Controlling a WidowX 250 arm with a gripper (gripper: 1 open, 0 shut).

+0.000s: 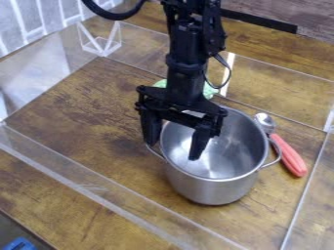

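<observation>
A black gripper [178,127] hangs from the arm over the left part of a steel pot [217,186], its two fingers spread apart and reaching down at or inside the pot's near-left opening. The pot has wire handles at both sides. Whether the left finger touches the left handle or rim is unclear. The pot's left rim shows between the fingers.
A red-handled ladle or spoon [290,156] lies right of the pot. A green object [164,85] sits behind the arm, partly hidden. The wooden table [72,137] is clear on the left; clear panels edge the workspace. A blue item [16,242] is at bottom left.
</observation>
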